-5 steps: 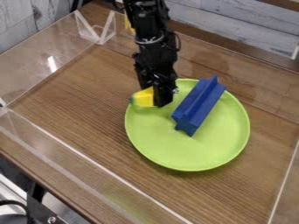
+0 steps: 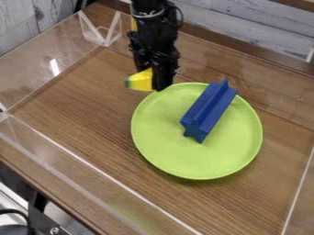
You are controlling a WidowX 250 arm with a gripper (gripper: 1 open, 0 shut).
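Observation:
A black robot gripper (image 2: pixel 156 70) hangs above the upper left rim of a green plate (image 2: pixel 190 151), shut on a small yellow object (image 2: pixel 139 81) with a greenish end. A long blue block (image 2: pixel 207 112) lies tilted across the right half of the plate.
The wooden surface (image 2: pixel 80 119) is clear to the left of the plate and in front of it. Clear plastic edges run along the left side. White boards (image 2: pixel 245 27) form the back edge, and dark cables lie at the bottom left corner.
The gripper has risen and moved back, carrying the yellow object up from the plate's left rim. The plate and blue block look unmoved.

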